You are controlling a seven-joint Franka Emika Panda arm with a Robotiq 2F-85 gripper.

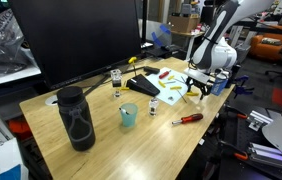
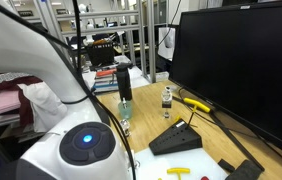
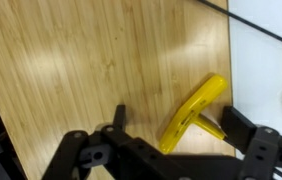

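In the wrist view my gripper is open over the wooden table, its two dark fingers well apart. Between them lies a yellow T-shaped piece (image 3: 194,112), with its stem running toward the right finger (image 3: 239,124). Whether that finger touches the stem, I cannot tell. From exterior view 1, the gripper (image 1: 196,92) hangs low by the table's right end, near the edge of a white sheet (image 1: 173,92). In exterior view 2 the white arm (image 2: 81,140) fills the lower left and hides the gripper.
A red-and-black screwdriver (image 1: 188,119) lies near the front edge. Farther left stand a small white bottle (image 1: 153,105), a teal cup (image 1: 128,114) and a black cylinder (image 1: 77,118). A large monitor (image 1: 76,45) lines the back. Bare table lies front left.
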